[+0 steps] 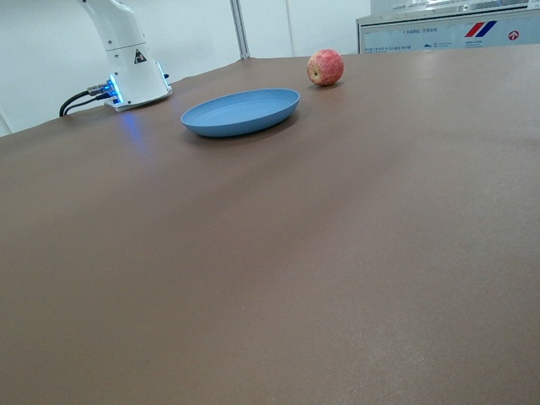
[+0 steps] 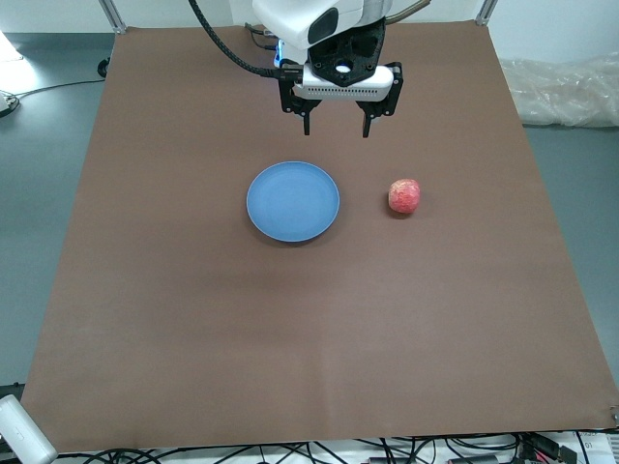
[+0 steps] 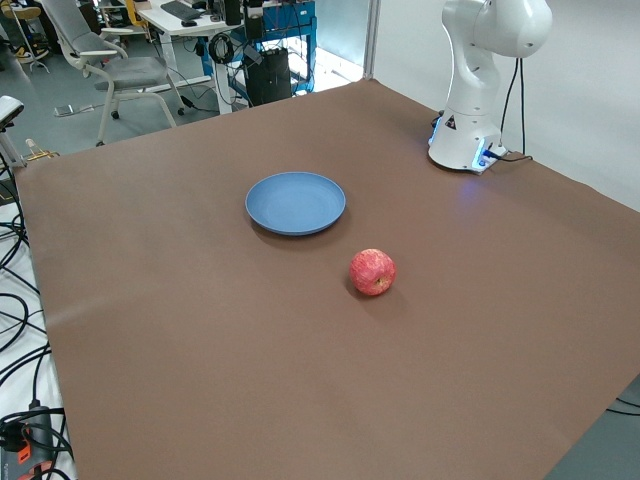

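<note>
A red apple (image 2: pixel 404 196) sits on the brown table, to the right of a round blue plate (image 2: pixel 292 201) in the left view and apart from it. The same apple (image 1: pixel 326 67) and plate (image 1: pixel 240 113) show in the top view, and again in the right view as apple (image 3: pixel 372 272) and plate (image 3: pixel 295 203). My gripper (image 2: pixel 337 126) hangs above the table's back part, behind plate and apple in the left view, its two fingers pointing down and standing apart, open, with nothing visible between them.
The brown tabletop (image 2: pixel 319 338) is otherwise clear, with wide free room in front. The white arm base (image 3: pixel 462 140) stands at one edge in the right view. Cables run along another edge, off the top.
</note>
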